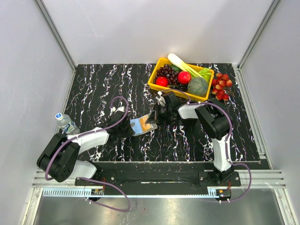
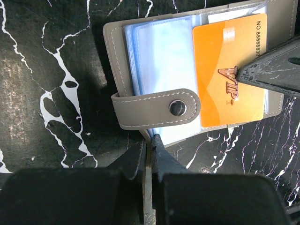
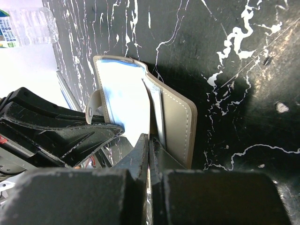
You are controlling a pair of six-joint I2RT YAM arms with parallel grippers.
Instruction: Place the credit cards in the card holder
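The grey-brown card holder (image 2: 117, 63) lies opened out, its clear bluish sleeves (image 2: 166, 56) showing and its snap strap (image 2: 154, 110) across them. My left gripper is shut on the holder's edge just below the strap. An orange VIP card (image 2: 229, 51) covers the sleeves' right part; how deep it sits in a sleeve cannot be told. My right gripper is shut on this thin card, seen edge-on in the right wrist view. One dark finger (image 2: 276, 70) lies across the card's face; the other is hidden behind it.
A yellow basket (image 1: 151, 84) of fruit and vegetables stands behind the right arm, with red fruit (image 1: 221, 86) beside it. At the left is a water bottle (image 1: 68, 124). The marbled tabletop (image 1: 154, 150) in front of the holder is bare.
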